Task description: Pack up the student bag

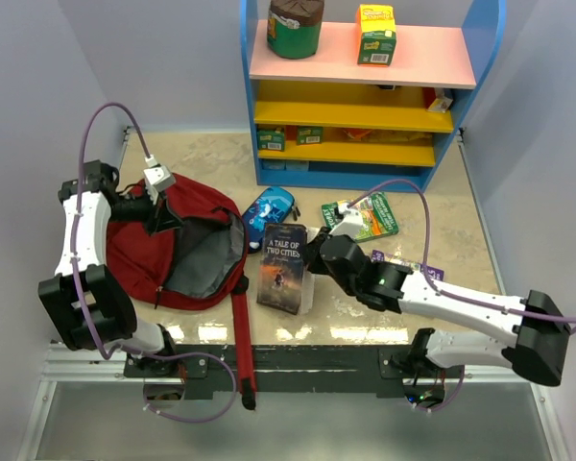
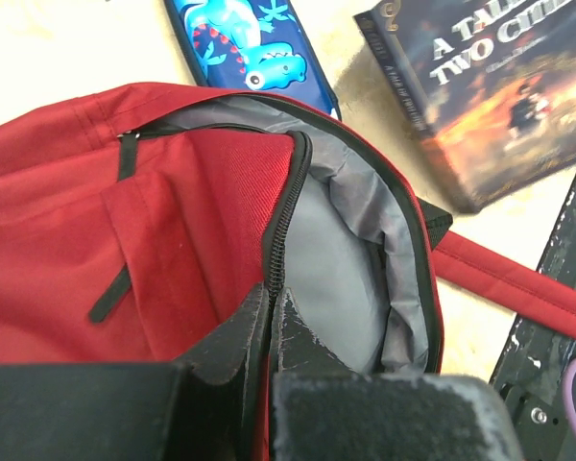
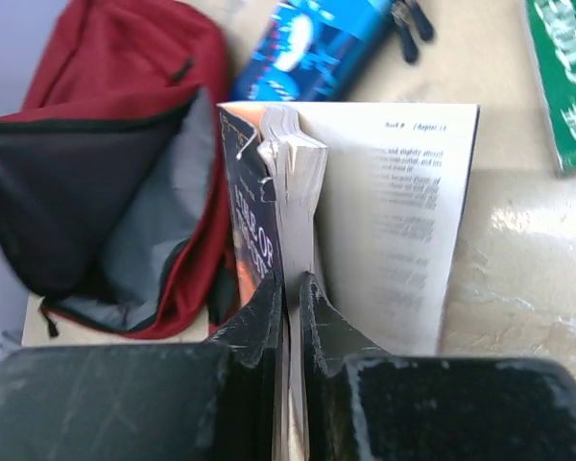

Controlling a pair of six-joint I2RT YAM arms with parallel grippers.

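The red bag [image 1: 144, 274] lies on the left of the table, its grey-lined mouth facing right and gaping. My left gripper is shut at the bag's zippered edge, with the black zipper [image 2: 284, 230] and red cloth running into its fingertips. Just right of the bag, the book "A Tale of Two Cities" [image 1: 282, 274] is lifted and tilted. My right gripper is shut on its cover and part of its pages, while a loose back part with printed text [image 3: 389, 211] hangs open to the right. The blue pencil case [image 1: 267, 213] rests behind the book.
A green book [image 1: 365, 219] and a purple item [image 1: 408, 264], partly under my right arm, lie on the right. The shelf [image 1: 365, 101] stands at the back. A red strap [image 1: 242, 336] runs over the front edge.
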